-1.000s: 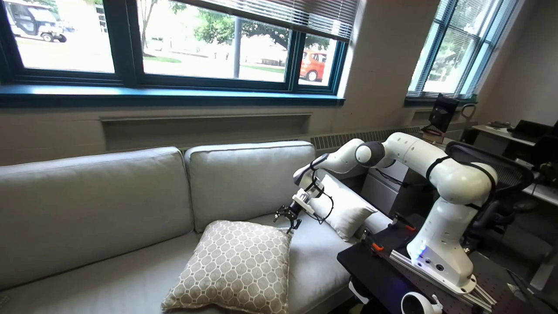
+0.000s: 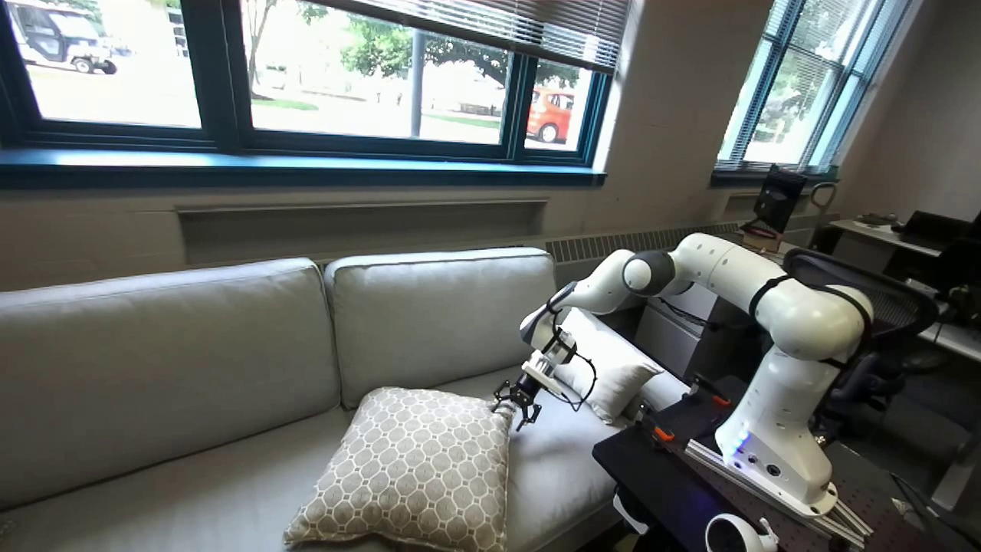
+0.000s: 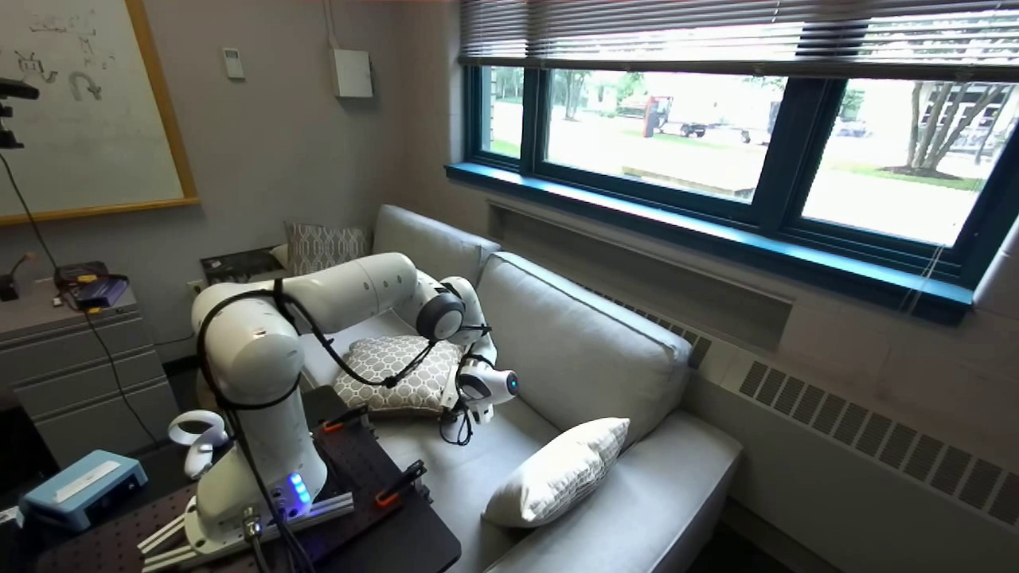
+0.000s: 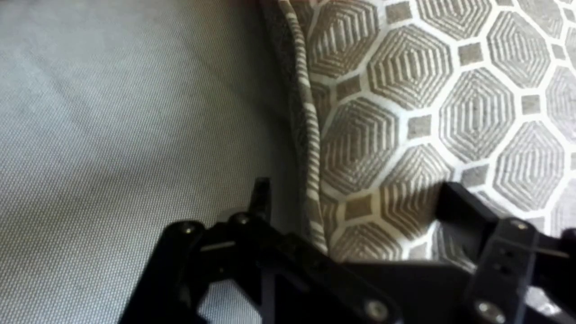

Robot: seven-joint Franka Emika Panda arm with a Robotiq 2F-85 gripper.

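A beige pillow with a white honeycomb pattern (image 2: 414, 474) lies on the sofa seat. At its edge nearest the robot, my gripper (image 2: 516, 411) stands open, fingers spread. In the wrist view the gripper straddles the pillow's striped piping: one finger (image 4: 261, 197) is over the grey seat, the other finger (image 4: 467, 216) over the patterned pillow (image 4: 413, 86). Whether that second fingertip touches the fabric, I cannot tell. The arm hides part of the pillow in the second exterior view, and the fingertips are hard to make out there.
A white pillow (image 3: 564, 473) leans by the sofa's armrest (image 3: 630, 511). Sofa back cushions (image 2: 441, 317) rise behind the patterned pillow. The black table (image 2: 657, 469) holds the arm's base and orange-handled clamps. Open seat (image 2: 221, 483) lies on the pillow's far side.
My gripper has moved lower and slightly to the right in the first exterior view, down to the pillow's edge. The pillow appears unmoved.
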